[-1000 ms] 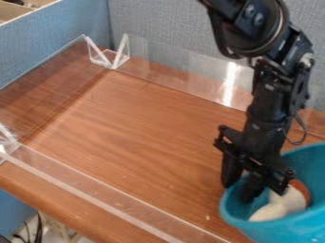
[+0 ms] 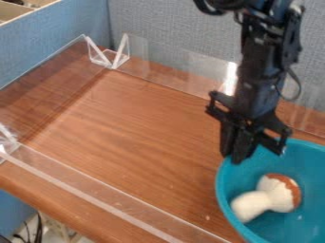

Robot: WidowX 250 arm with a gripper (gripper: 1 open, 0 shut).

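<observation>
My gripper point(image 2: 237, 152) hangs at the upper left rim of a teal bowl point(image 2: 302, 226) on the right, its fingertips pointing down. It looks shut, with the bowl's thin rim between its fingers. In the bowl lies a toy mushroom with a white stem and a brown-and-white cap point(image 2: 279, 190), on its side below the gripper.
The wooden tabletop point(image 2: 127, 142) is clear to the left. Clear plastic edging with white corner brackets point(image 2: 108, 55) runs along it. A padded grey wall stands at the back, and cables hang at the lower left.
My gripper has risen from inside the bowl to its rim. The mushroom is more fully in view, and the bowl has shifted slightly.
</observation>
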